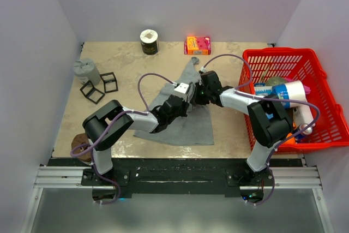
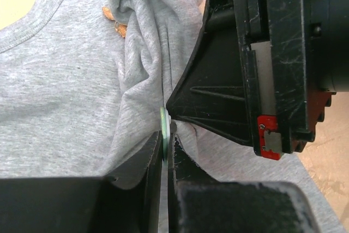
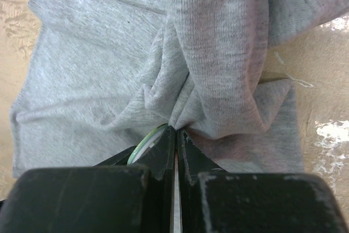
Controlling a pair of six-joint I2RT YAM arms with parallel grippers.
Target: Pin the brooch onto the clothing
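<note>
The grey clothing (image 1: 182, 133) lies on the table, bunched into upright folds between the two grippers. My left gripper is shut on the brooch (image 2: 164, 126), a thin disc seen edge-on with a pale green rim. In the right wrist view the curved rim of the brooch (image 3: 146, 144) shows just left of the fingertips. Folds of cloth run together at the tips of my right gripper, which is shut with the fabric pinched there. Both grippers nearly meet, the brooch edge beside the pinched fold. The pin of the brooch cannot be made out.
A red basket (image 1: 332, 140) full of items stands at the right, close to the right arm. At the back are a dark can (image 1: 149, 42) and an orange-pink box (image 1: 197, 45). Black frames (image 1: 100, 87) and a grey roll (image 1: 86, 71) lie at the left.
</note>
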